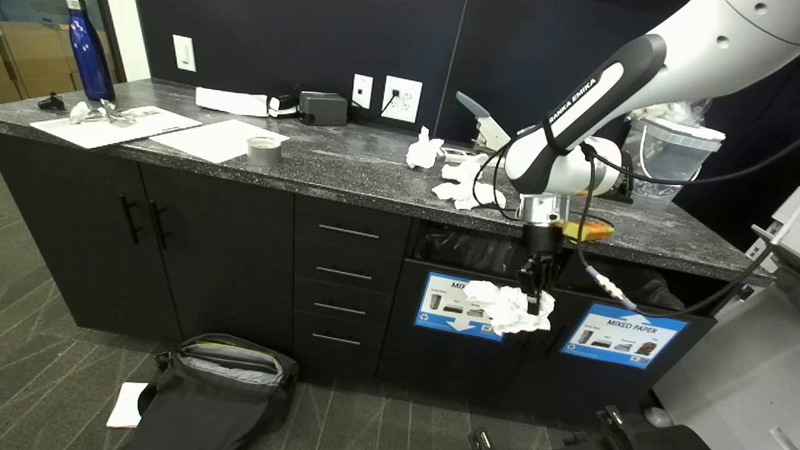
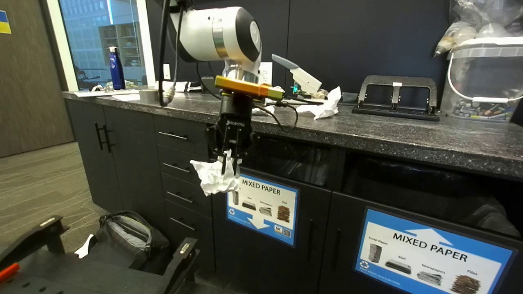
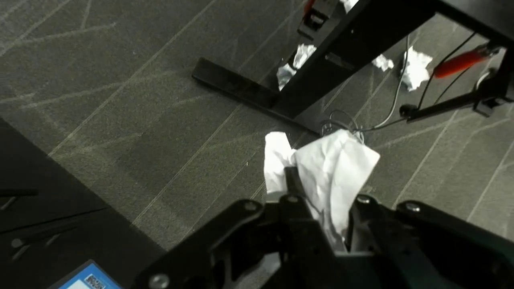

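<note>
A crumpled white paper (image 1: 504,306) hangs in the air in front of the cabinet, below the counter's edge. My gripper (image 2: 228,169) points down and is shut on it, with paper sticking out on both sides of the fingers. From the wrist, the paper (image 3: 332,168) bulges up between the fingers, with the carpet far beneath. On the counter lie other crumpled papers (image 1: 425,149), some close to the arm in exterior view 1. Two bin openings sit under the countertop; the left one (image 2: 294,157) is behind and right of my gripper in exterior view 2.
Blue signs reading MIXED PAPER (image 2: 436,250) mark the bin fronts. A hole punch (image 2: 397,98) and a clear bucket (image 2: 485,78) stand on the counter. A dark bag (image 1: 217,390) lies on the floor. Carpet by the cabinet is mostly clear.
</note>
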